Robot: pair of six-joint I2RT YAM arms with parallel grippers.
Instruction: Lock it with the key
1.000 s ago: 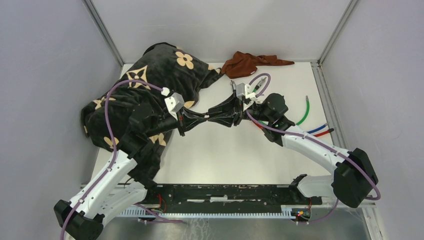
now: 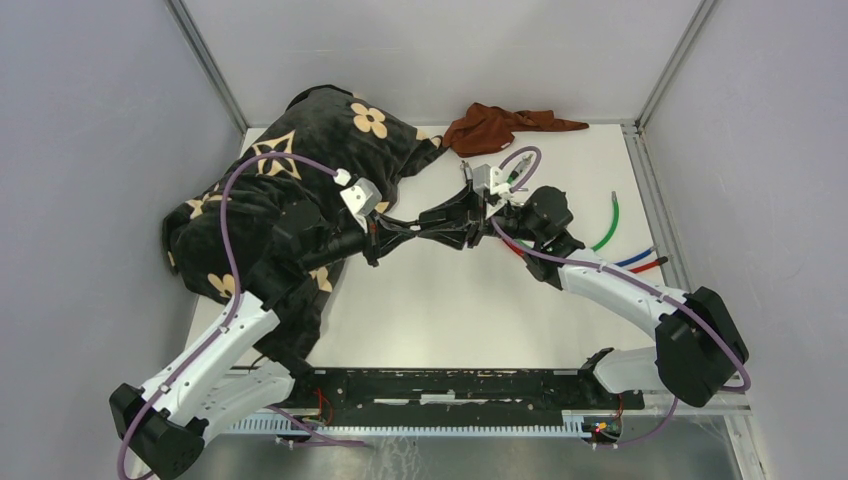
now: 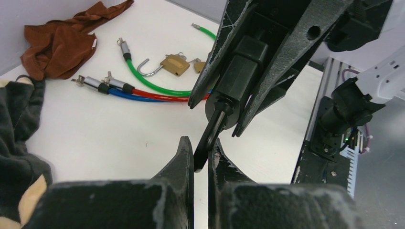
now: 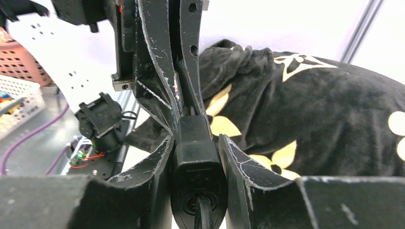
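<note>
In the left wrist view, my left gripper is shut on a slim black key [image 3: 218, 121], which points into the end of a black cylindrical lock body [image 3: 237, 78]. How deep the key sits is hard to tell. My right gripper is shut around that lock body [image 4: 197, 143], whose near end shows a round opening with a dark piece in it. From above, the left gripper [image 2: 408, 228] and right gripper [image 2: 428, 229] meet tip to tip over the table, hiding key and lock between them.
Green [image 3: 153, 85], red [image 3: 157, 97] and blue [image 3: 136, 97] cable locks lie on the table, near a brass padlock [image 3: 175, 65] with its shackle open. A brown cloth [image 2: 500, 127] rests at the back, a dark patterned blanket [image 2: 330, 130] at left. The front middle of the table is bare.
My left gripper has shifted slightly to the right and away from the front edge, its wrist turning a little. The right arm has barely moved; both grippers stay tip to tip.
</note>
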